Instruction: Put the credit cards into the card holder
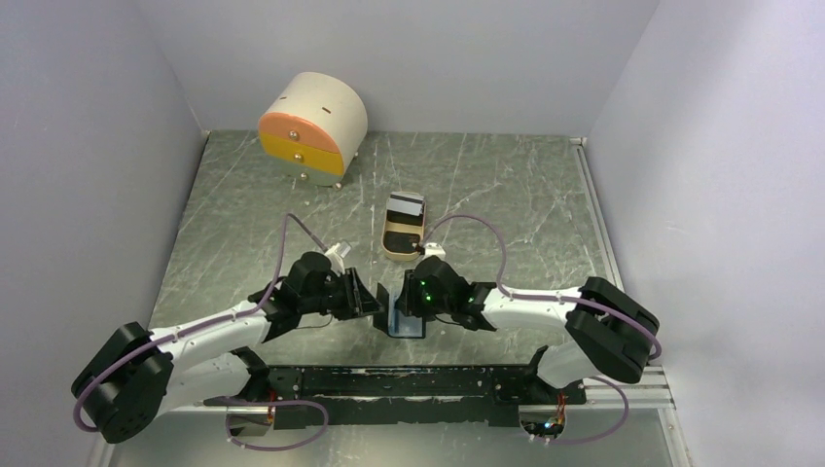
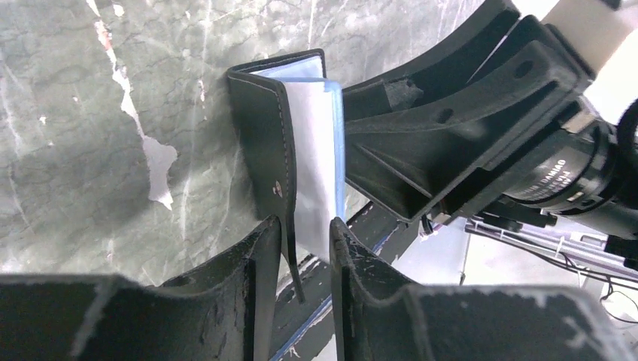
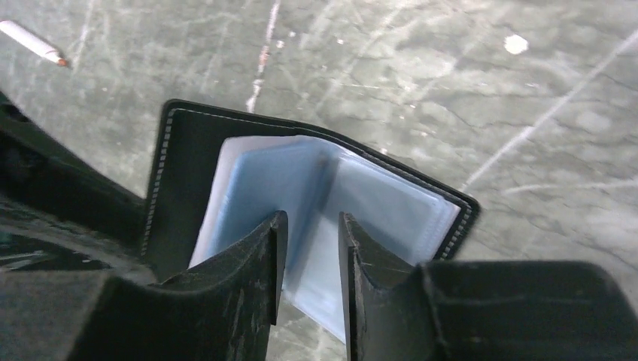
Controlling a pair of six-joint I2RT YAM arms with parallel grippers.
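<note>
The card holder (image 1: 409, 326) lies near the front of the table, spread like a booklet with a black cover and clear bluish sleeves. Its raised cover (image 2: 259, 135) and sleeves (image 2: 312, 143) stand up in the left wrist view. My left gripper is part open at that cover, whose lower edge runs between the fingers beside the left fingertip. My right gripper hangs part open over the sleeves (image 3: 376, 210), its fingers apart. Whether either touches the holder is unclear. A silvery card (image 1: 406, 205) and a dark card (image 1: 401, 241) lie in the beige tray (image 1: 386, 251).
A rounded cabinet (image 1: 326, 112) with orange and yellow drawers stands at the back left. The tray sits just behind the grippers. Bare table (image 1: 516, 204) extends to the right and back.
</note>
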